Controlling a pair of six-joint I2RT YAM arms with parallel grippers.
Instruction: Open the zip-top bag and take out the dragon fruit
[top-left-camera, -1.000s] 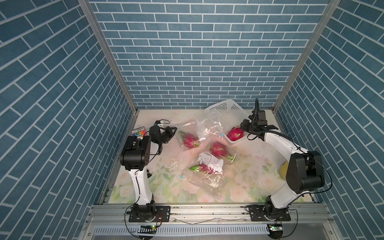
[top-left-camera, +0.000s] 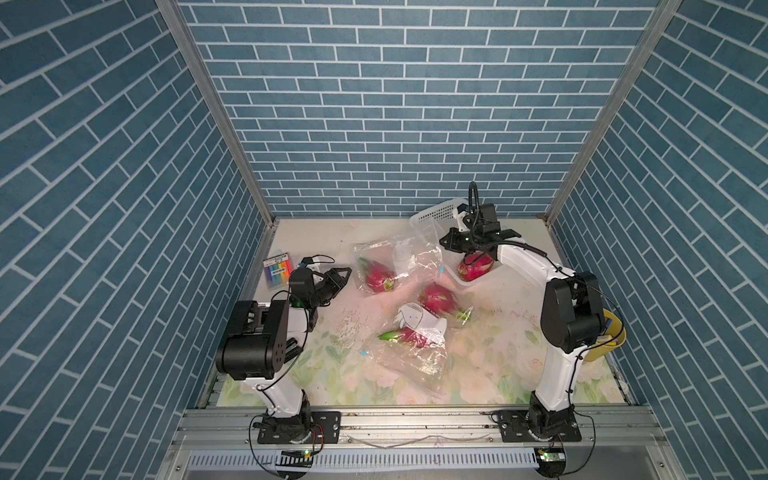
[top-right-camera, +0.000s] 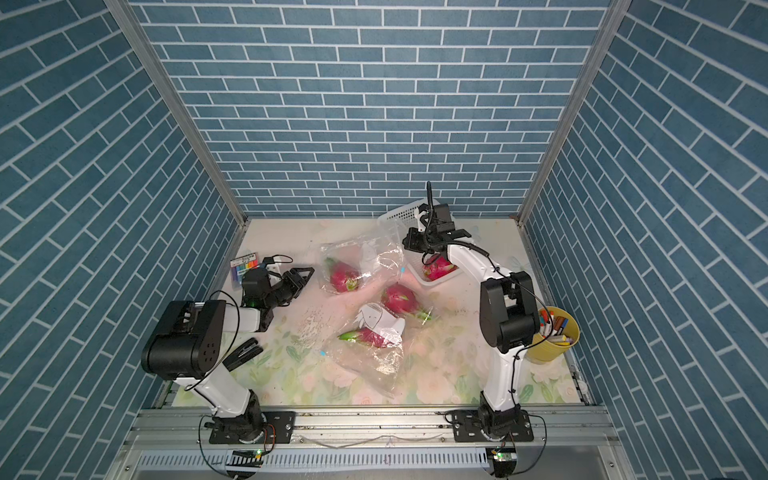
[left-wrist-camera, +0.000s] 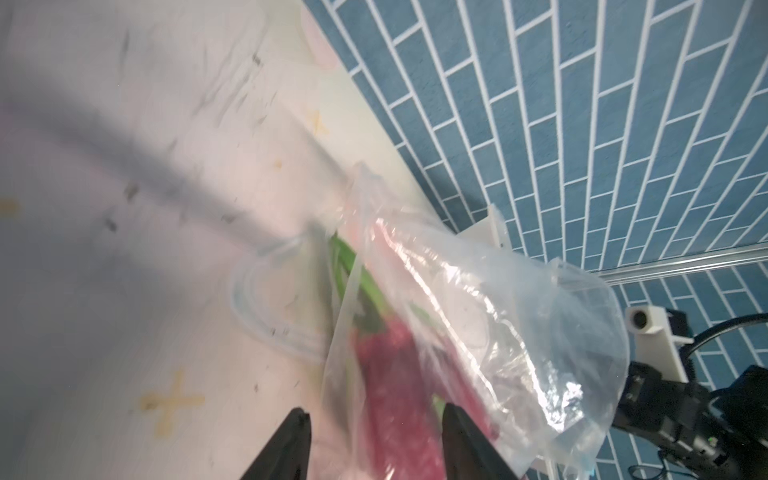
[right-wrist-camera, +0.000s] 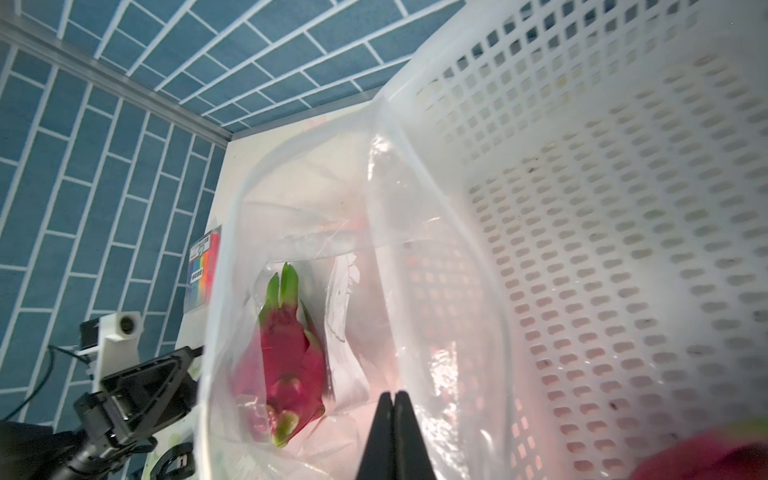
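Observation:
A clear bag (top-left-camera: 416, 254) holding a dragon fruit (top-left-camera: 377, 277) lies at the back middle, against a white basket (top-right-camera: 400, 214). In the right wrist view its mouth gapes, showing the fruit (right-wrist-camera: 292, 368) inside. My left gripper (top-left-camera: 340, 280) is open just left of that bag; in the left wrist view its fingers (left-wrist-camera: 289, 448) face the bag. My right gripper is shut, with nothing seen between its fingers, over the bag's mouth at the basket's left side. Two more bagged dragon fruits (top-right-camera: 400, 300) (top-right-camera: 368, 337) lie nearer the front.
The basket holds another dragon fruit (top-left-camera: 474, 268). A colourful pack (top-left-camera: 278, 270) lies at the back left. A yellow cup (top-right-camera: 552, 344) with markers stands at the right edge, and black tools (top-right-camera: 242, 353) lie front left. The front right of the table is clear.
My right gripper has moved left across the basket to the bag's mouth. My left arm has bent lower, its gripper slightly down and back. The bag lies nearly as before.

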